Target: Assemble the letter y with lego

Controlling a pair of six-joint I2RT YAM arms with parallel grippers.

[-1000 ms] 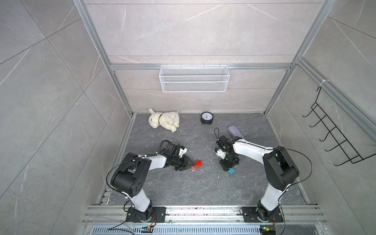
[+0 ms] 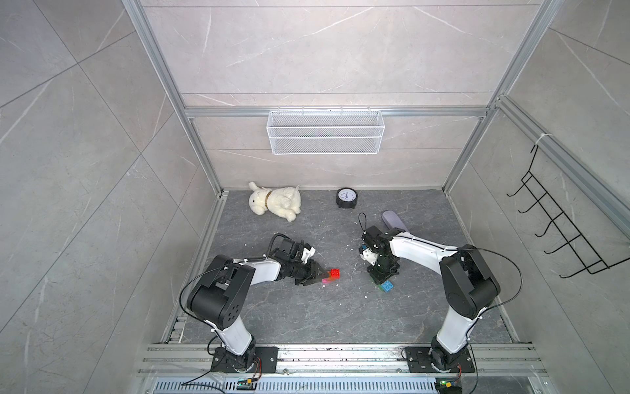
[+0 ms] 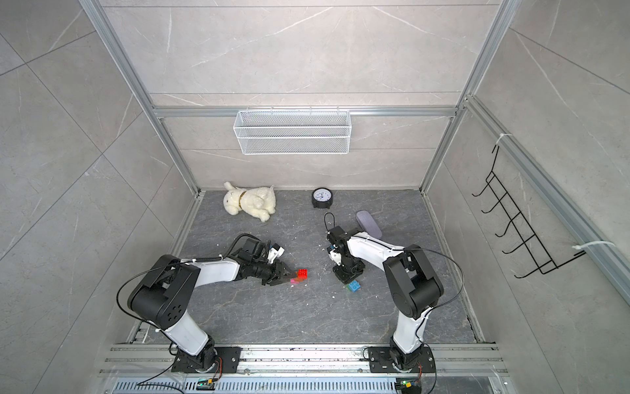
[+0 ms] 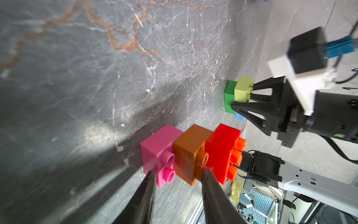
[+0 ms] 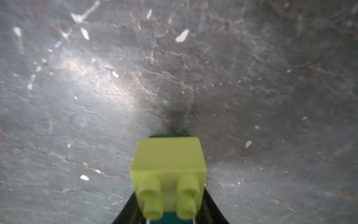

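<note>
In the left wrist view a joined row of a pink brick [image 4: 161,149], an orange brick [image 4: 190,149] and a red brick [image 4: 221,151] shows. My left gripper is shut on this row, its fingers against the pink and orange end. In the top left view the red brick [image 2: 334,273] points toward the middle. My right gripper [image 2: 380,279] is low over a lime brick [image 5: 168,156], a green brick [image 4: 230,96] and a blue brick [image 2: 387,285]. The lime brick hides most of the right fingers in the right wrist view, so their grip cannot be told.
A white plush toy [image 2: 275,201], a black clock [image 2: 346,197] and a grey-purple case [image 2: 393,220] stand toward the back. Bare floor lies between the two grippers and in front of them. A wire basket [image 2: 326,131] hangs on the back wall.
My left gripper and its brick row have shifted very slightly to the right. Over the last second my right gripper has moved a little left, while the blue brick stays nearly in place.
</note>
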